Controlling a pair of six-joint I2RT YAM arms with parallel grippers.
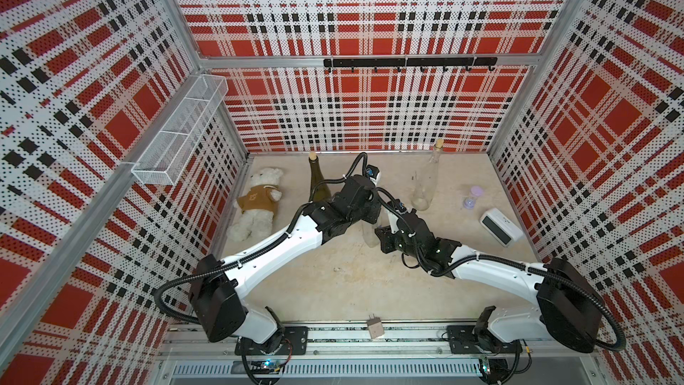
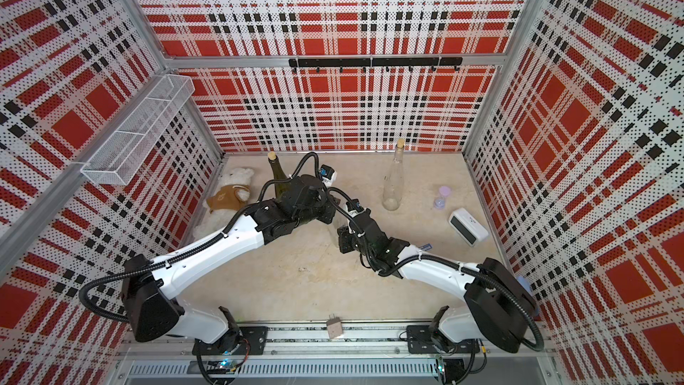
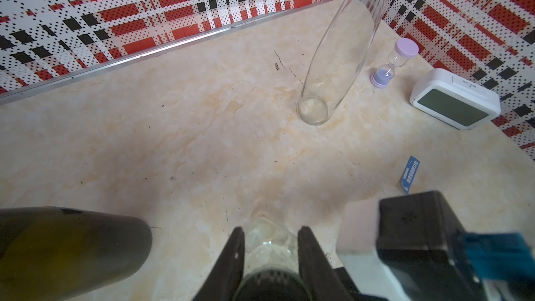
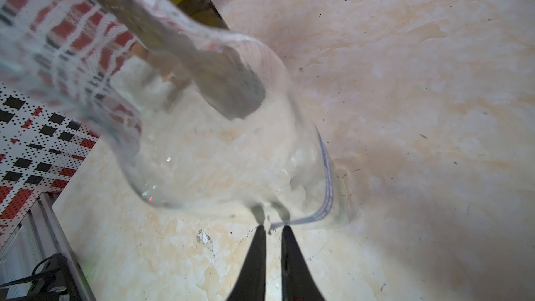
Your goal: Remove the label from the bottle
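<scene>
A clear plastic bottle [image 4: 217, 156] stands upright at the table's middle, mostly behind the arms in the top views. My left gripper is shut on its top. My right gripper is at the bottle's lower part, fingers part open with a narrow gap, just at a thin blue-edged strip that looks like label film; whether they touch it I cannot tell. A small blue label piece [image 3: 409, 172] lies on the table to the right.
A green bottle [image 3: 72, 250] stands left of the held bottle, beside a teddy bear [image 1: 256, 203]. A tall glass bottle [image 1: 426, 178], an hourglass [image 3: 393, 61] and a white clock [image 3: 454, 100] are at the right. The front middle is clear.
</scene>
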